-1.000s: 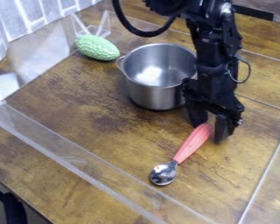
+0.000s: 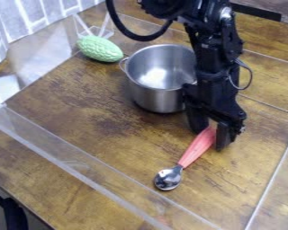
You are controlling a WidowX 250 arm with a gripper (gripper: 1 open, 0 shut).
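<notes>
A spoon with a red handle point(image 2: 197, 148) and a metal bowl end point(image 2: 168, 178) lies on the wooden table, pointing toward the lower left. My black gripper point(image 2: 212, 128) is low over the upper end of the handle, right beside the steel pot point(image 2: 154, 82). Its fingers are dark and overlap, so whether it grips the handle is unclear.
A green bumpy vegetable-like object point(image 2: 100, 48) lies at the back left, by the pot. Clear plastic edging point(image 2: 62, 153) runs along the left side. The table's lower middle and left are clear.
</notes>
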